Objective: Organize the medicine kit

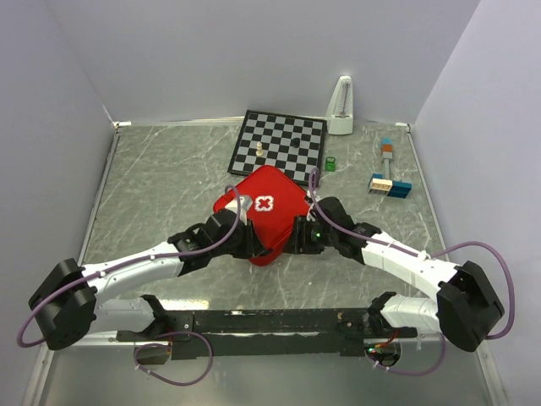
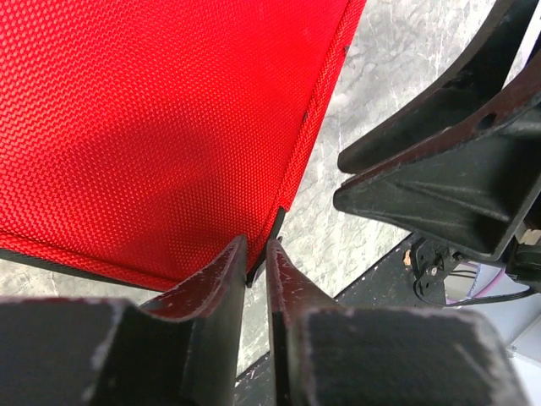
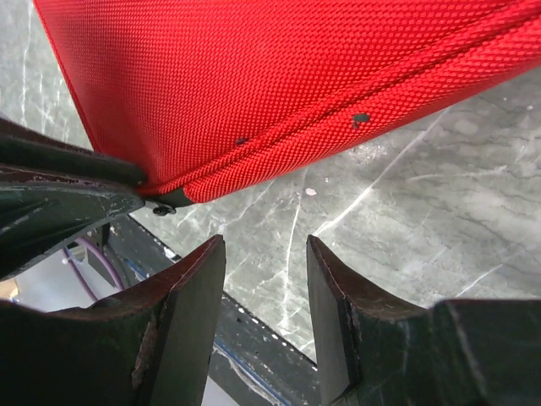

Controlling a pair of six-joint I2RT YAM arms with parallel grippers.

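The medicine kit is a red fabric case with a white cross badge, lying closed on the marble surface. In the left wrist view, the narrowly spaced fingers of my left gripper are at a corner of the red case, around a small black tab. Whether they grip it cannot be made out. My right gripper stands open, nothing between its fingers, over bare surface just outside the zipped edge of the red case.
A chessboard with a few pieces lies behind the case. A white metronome stands at the back. Blue and orange blocks and a small green item are on the right. The left side is clear.
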